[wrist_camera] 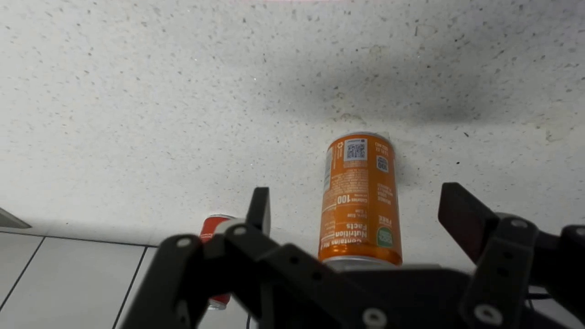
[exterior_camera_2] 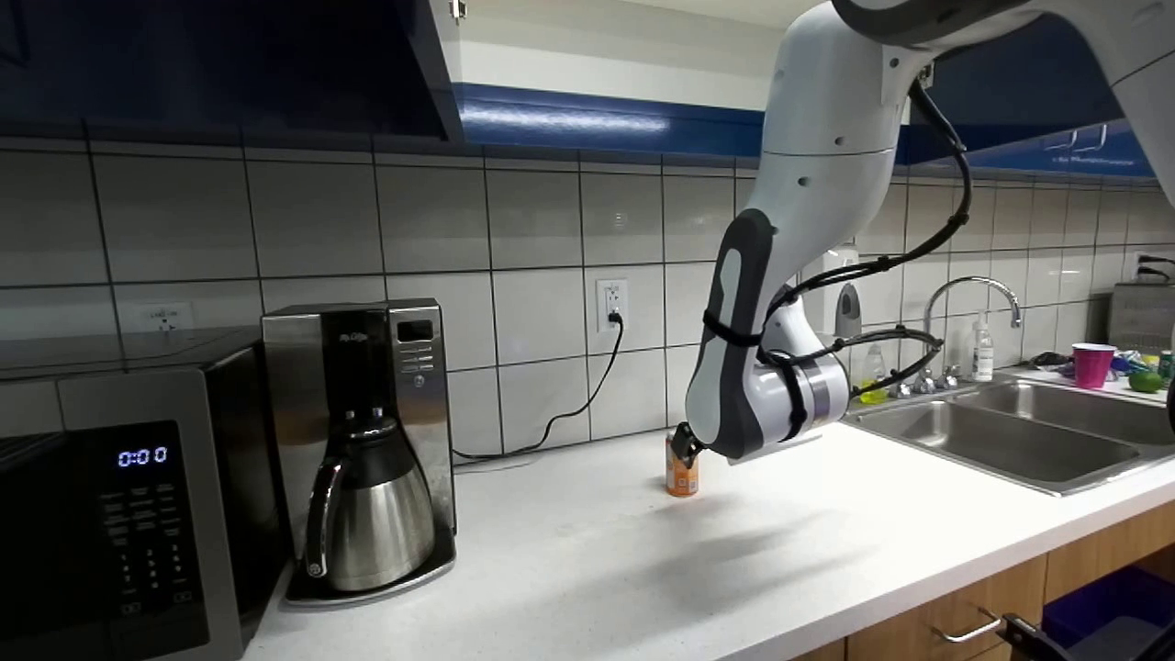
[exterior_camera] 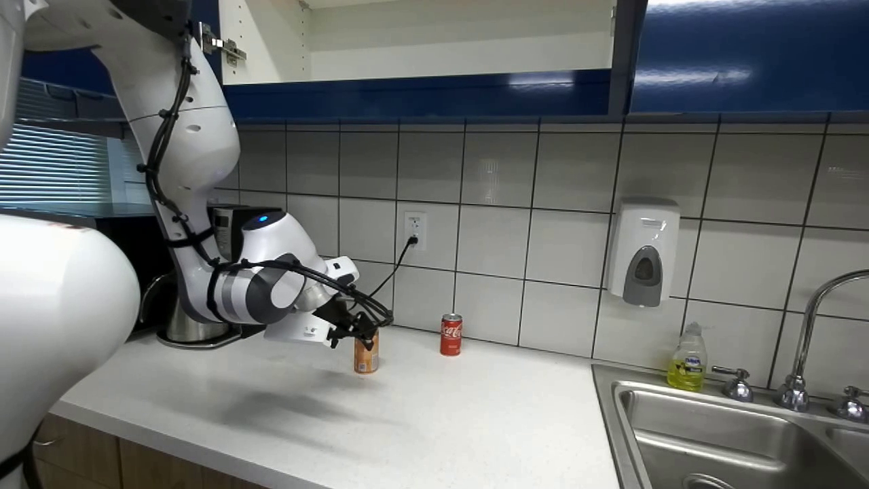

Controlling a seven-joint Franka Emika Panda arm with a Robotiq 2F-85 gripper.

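Observation:
An orange can (wrist_camera: 360, 203) stands upright on the counter. In the wrist view it lies between the two spread fingers of my gripper, with a gap on either side. My gripper is open and holds nothing. Exterior view 1 shows the orange can (exterior_camera: 366, 357) partly covered by the gripper (exterior_camera: 355, 330). From the other side, the black fingers (exterior_camera_2: 685, 442) overlap the upper part of the orange can (exterior_camera_2: 682, 476). A red Coca-Cola can (exterior_camera: 450, 335) stands apart, farther right by the tiled wall; only parts of the red can (wrist_camera: 211, 227) show behind a finger in the wrist view.
A coffee maker (exterior_camera_2: 441, 386) and a microwave (exterior_camera_2: 121, 529) stand at the left of the counter. To the right are a sink (exterior_camera: 619, 424) and a soap bottle (exterior_camera: 688, 358). An open cabinet (exterior_camera: 456, 41) hangs above. The front counter (exterior_camera: 456, 432) is clear.

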